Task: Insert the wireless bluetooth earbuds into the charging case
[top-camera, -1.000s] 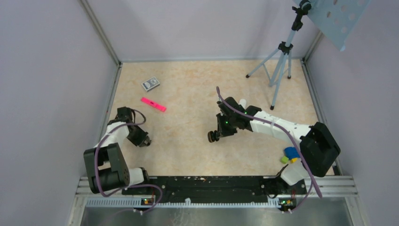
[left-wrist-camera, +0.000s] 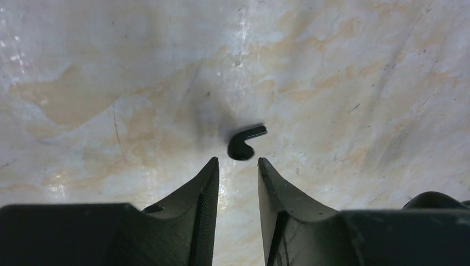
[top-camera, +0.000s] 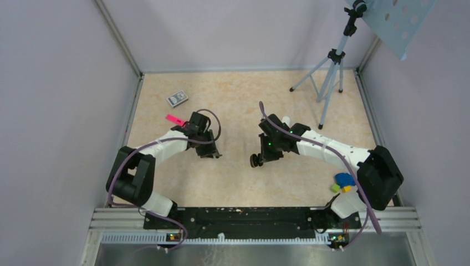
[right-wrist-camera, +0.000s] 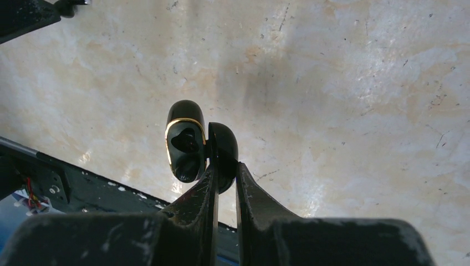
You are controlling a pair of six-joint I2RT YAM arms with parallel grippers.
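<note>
In the left wrist view a small black earbud (left-wrist-camera: pixel 241 146) shows just beyond the tips of my left gripper, whose fingers stand apart with nothing held between them. Whether the earbud touches the tabletop I cannot tell. At the top left of the right wrist view the same earbud (right-wrist-camera: pixel 66 8) appears by a left finger. My right gripper is shut on the lid of the black, gold-trimmed charging case (right-wrist-camera: pixel 185 143). Its lid is open, and a hollow in the case faces the camera. The earbud is well to the left of the case.
A pink strip (top-camera: pixel 175 119) and a banknote-printed box (top-camera: pixel 177 98) lie at the back left. A tripod (top-camera: pixel 332 66) stands at the back right. Blue, green and yellow pieces (top-camera: pixel 345 179) sit at the right edge. Bare table separates the two grippers.
My left gripper has moved right, towards the case. Its fingers have just dropped the small black earbud over the bare table, well to the left of the case. The right arm has shifted slightly, case still held.
</note>
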